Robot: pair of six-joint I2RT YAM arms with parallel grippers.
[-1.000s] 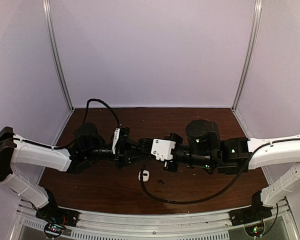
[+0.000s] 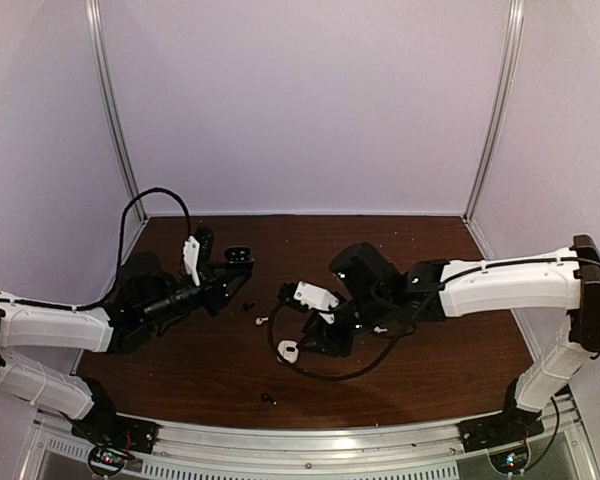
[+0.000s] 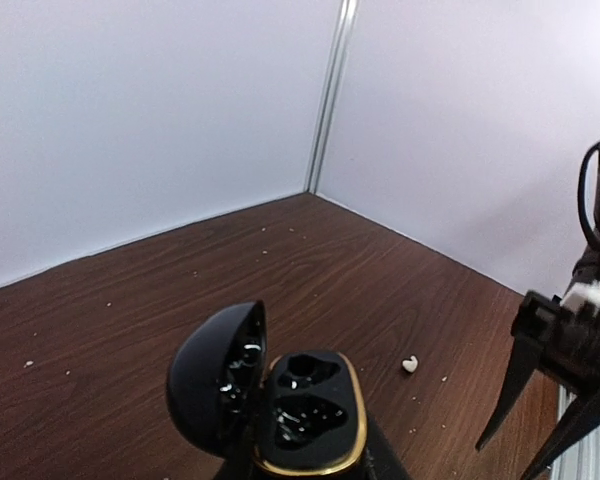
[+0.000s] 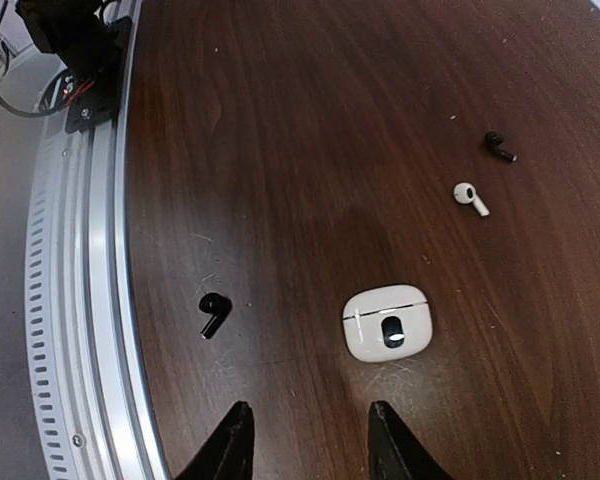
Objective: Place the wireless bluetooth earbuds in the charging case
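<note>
My left gripper (image 2: 230, 280) is shut on an open black charging case (image 3: 310, 415) with a gold rim, its lid (image 3: 205, 380) raised. My right gripper is open over the table, its fingers apart and empty. In the right wrist view lie a white closed case (image 4: 387, 335), a black earbud (image 4: 215, 310) near the front edge, a white earbud (image 4: 470, 197) and another black earbud (image 4: 498, 147) farther off. Whether an earbud is inside the black case I cannot tell.
The dark wooden table (image 2: 380, 390) is bounded by pale walls and a metal front rail (image 4: 105, 270). The back of the table is clear.
The left gripper with the case has moved left and toward the back, away from the right one. The right gripper has swung downward toward the table by the white case.
</note>
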